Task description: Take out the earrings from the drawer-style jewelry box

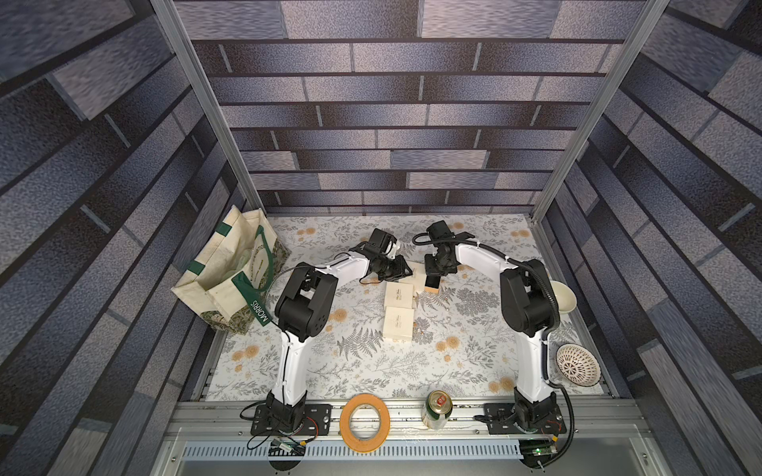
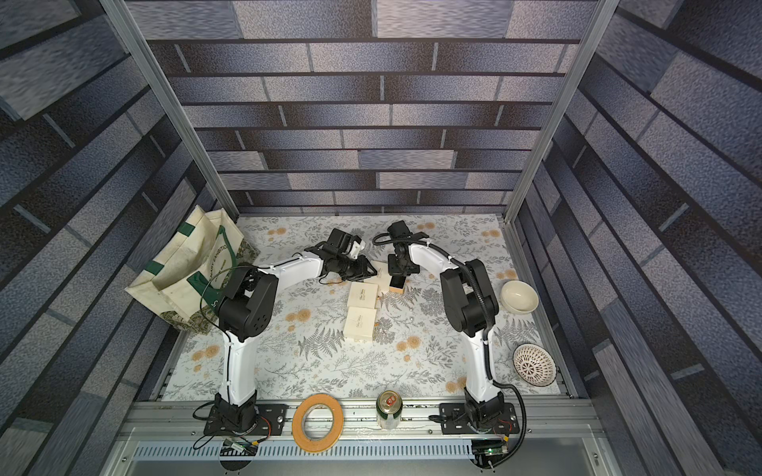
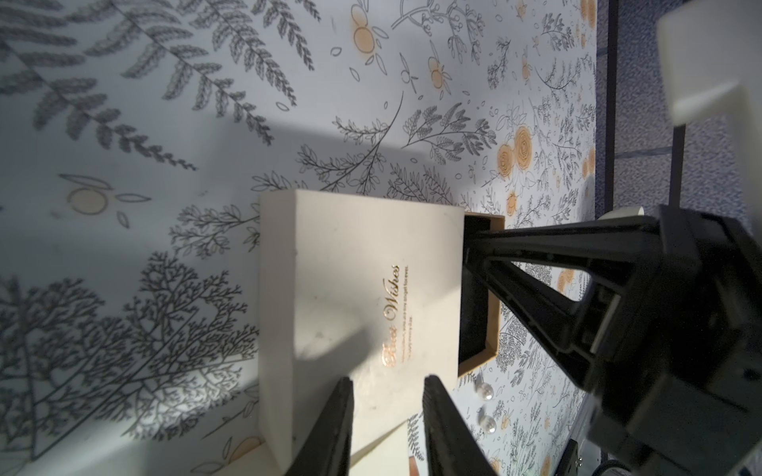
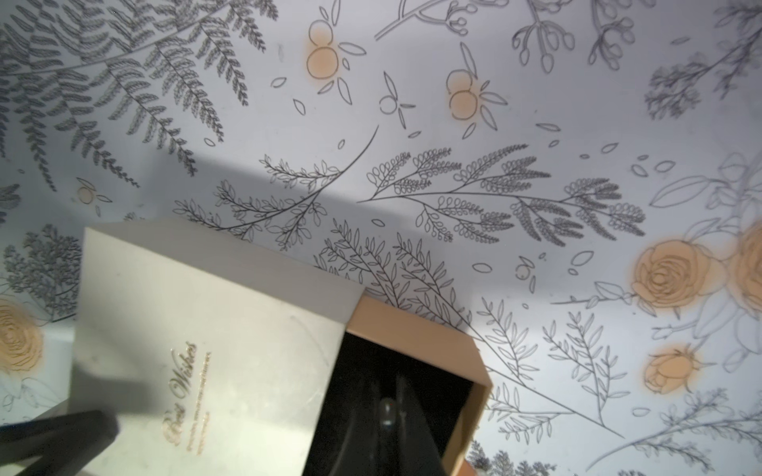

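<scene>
A cream jewelry box point(image 3: 357, 301) marked "Best Wishes" has its drawer point(image 4: 416, 325) slid out, with a black lining. My right gripper reaches into the drawer, shut on a small pale pearl bead, likely an earring. My left gripper is at the box's edge, part open, nothing seen between its fingers. In the left wrist view two small pearly beads point(image 3: 485, 408) lie on the table beside the drawer.
Two more cream boxes point(image 1: 398, 323) lie nearer the front. A tote bag point(image 1: 226, 269) stands left; a bowl point(image 2: 520, 296) and a woven dish point(image 2: 534, 364) sit right.
</scene>
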